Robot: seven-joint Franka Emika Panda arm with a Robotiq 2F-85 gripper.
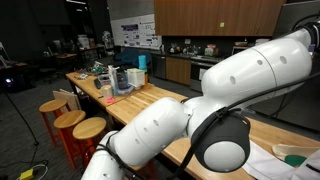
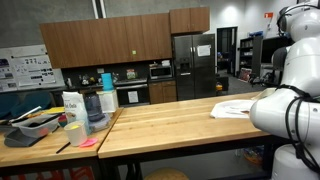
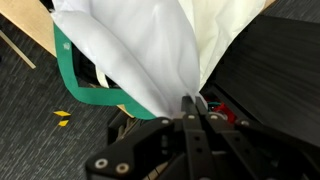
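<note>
In the wrist view, my gripper is shut at the lower middle, with folds of a thin white cloth [image 3: 130, 45] drawn in to its fingertips. The cloth spreads from there toward the top left. Behind it lie a cream-coloured sheet [image 3: 225, 25] and a green band [image 3: 100, 96]. White material [image 1: 265, 164] rests on the tabletop in exterior view 1, beside a green item [image 1: 295, 160]. White material [image 2: 232, 108] also shows at the table's right end in exterior view 2. Both exterior views leave my fingertips out of sight.
A long wooden table [image 2: 180, 120] has a wide bare middle. Tubs, a jug and a blue cup [image 2: 75, 133] crowd its far end. Round stools [image 1: 70, 119] stand along one side. A red item [image 3: 222, 110] shows near the gripper's fingers in the wrist view.
</note>
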